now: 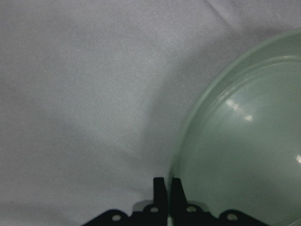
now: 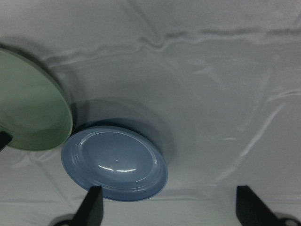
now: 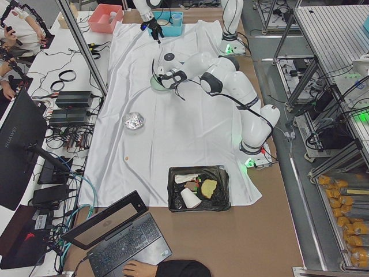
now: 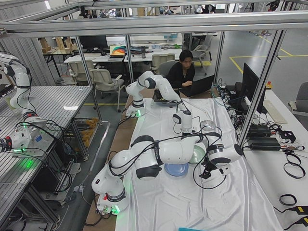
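Observation:
A pale green plate [image 1: 244,141] fills the right of the left wrist view; my left gripper is shut on its rim. In the right wrist view the green plate [image 2: 30,103] lies at the left, beside a blue oval plate [image 2: 114,162] on the white cloth. My right gripper stands open above the cloth, the blue plate just ahead of its left finger. In the camera left view the arms largely hide both plates.
A black tray of food items [image 3: 222,190] sits at the cloth's near end. A foil-covered object [image 3: 133,120] lies on the left, and a blue bin [image 3: 177,32] stands at the far end. The middle of the cloth is mostly clear.

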